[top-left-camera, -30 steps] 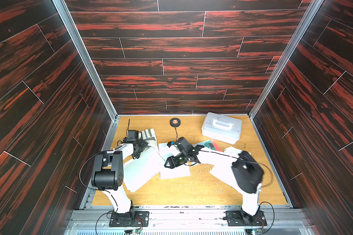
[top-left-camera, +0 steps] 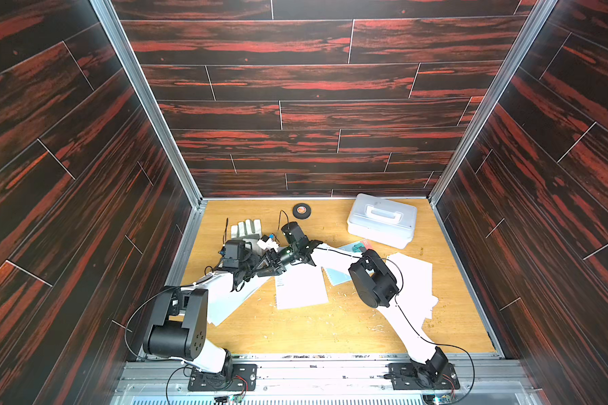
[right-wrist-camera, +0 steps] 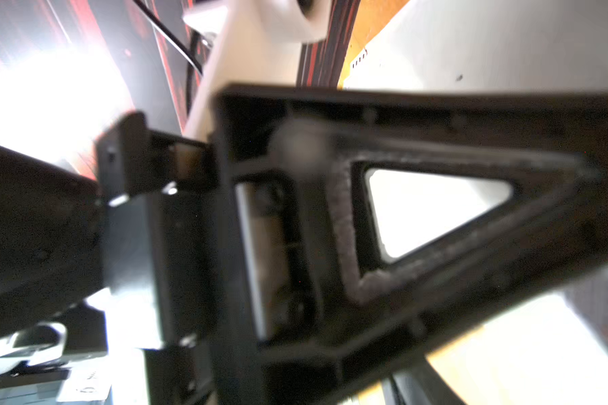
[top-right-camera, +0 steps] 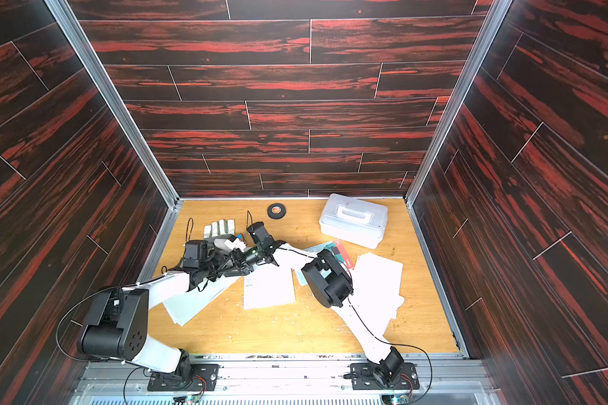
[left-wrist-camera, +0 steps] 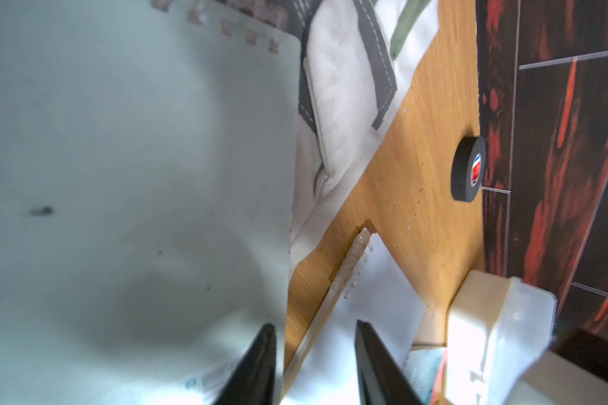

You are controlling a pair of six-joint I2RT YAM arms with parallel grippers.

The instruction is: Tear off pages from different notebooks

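In the left wrist view a large pale notebook sheet with punched holes along its top fills the left side. My left gripper stands partly open, its fingers apart; one finger overlaps the sheet's edge, and no page shows clearly between them. A second notebook lies flat in the middle of the table. From the top left view, my right gripper is close against the left one over the left notebook. Black gripper parts block most of the right wrist view, so the right finger is hidden; a white sheet shows behind.
A work glove lies behind the left notebook. Black tape and a clear lidded box stand at the back. Loose white sheets lie on the right. The table's front middle is clear apart from small paper scraps.
My right gripper has moved left and back from the middle notebook to the left gripper. The left gripper has shifted slightly right and forward. The left notebook is now more covered by the arms.
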